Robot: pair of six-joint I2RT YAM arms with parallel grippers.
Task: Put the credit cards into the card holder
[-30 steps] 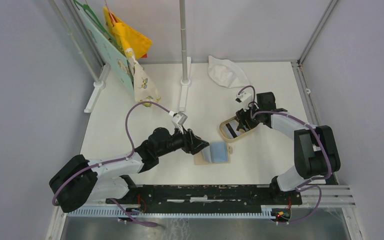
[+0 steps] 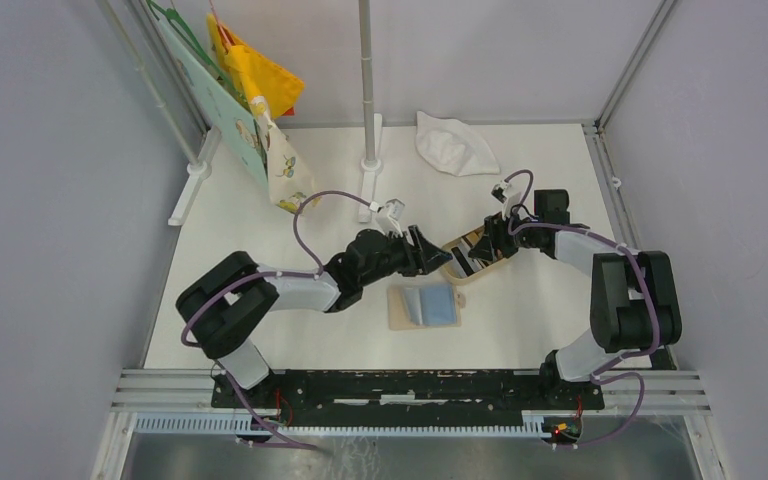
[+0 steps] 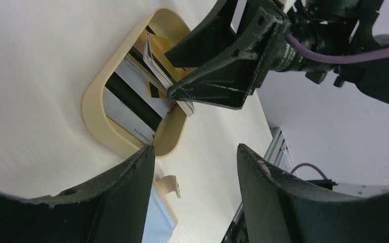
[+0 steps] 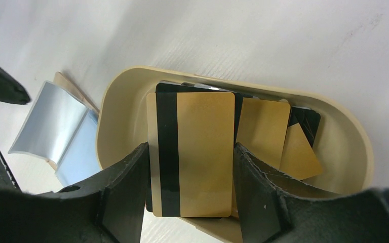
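Observation:
Black, white and gold credit cards [image 2: 465, 258] lie in a beige oval tray [image 2: 460, 280] right of the table's middle. My right gripper [image 2: 500, 240] is over the tray with its fingers wide open. In the right wrist view a gold card with a black stripe [image 4: 205, 152] spans the gap between the fingertips; its far side overlaps other cards. In the left wrist view its white edge [image 3: 157, 68] looks thick, like a stack. The card holder [image 2: 425, 305], beige with silver and blue panels, lies open near the tray. My left gripper [image 2: 430, 258] is open and empty at the tray's left end.
A white cloth [image 2: 455, 145] lies at the back. Hanging cloths [image 2: 260, 90] and a white pole stand at the back left. The two grippers are close together over the tray. Free table lies left and front right.
My left gripper has moved right and toward the back, from left of the card holder to the tray's left end. The right gripper has shifted slightly right over the tray.

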